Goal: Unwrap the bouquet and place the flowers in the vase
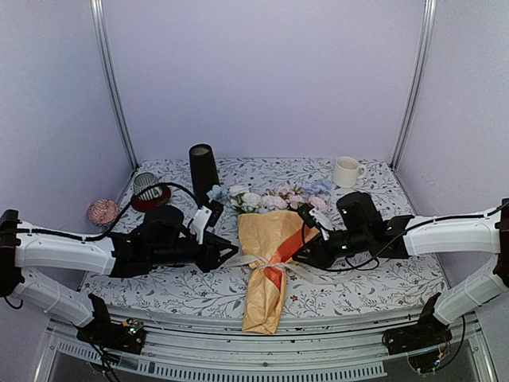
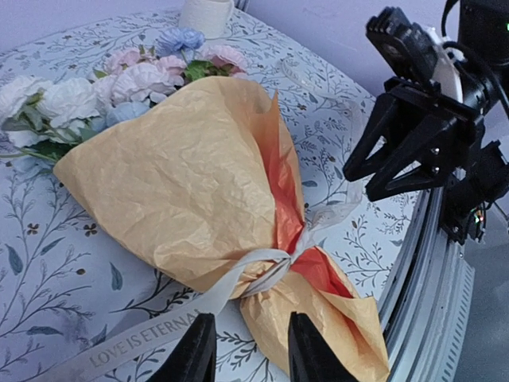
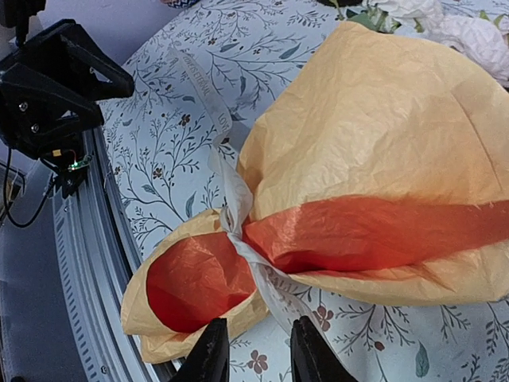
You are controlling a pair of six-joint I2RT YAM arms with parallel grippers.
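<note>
A bouquet lies flat at the middle of the table, its tan paper wrap point(image 1: 259, 232) tied by a whitish ribbon point(image 2: 270, 270) printed with letters. Pink, white and blue flowers point(image 1: 274, 197) show at the wrap's far end; their stems are hidden inside. The black vase point(image 1: 203, 177) stands upright behind and left of the bouquet. My left gripper is part open above the table just left of the ribbon knot, nothing between its fingers. From the other side my right gripper hovers part open near the ribbon's right tail, also empty.
A white mug point(image 1: 347, 172) stands at the back right. At the back left are a striped cup point(image 1: 146, 185) on a dark red saucer and a patterned round item point(image 1: 102, 212). The table's front edge lies close under the wrap's narrow end.
</note>
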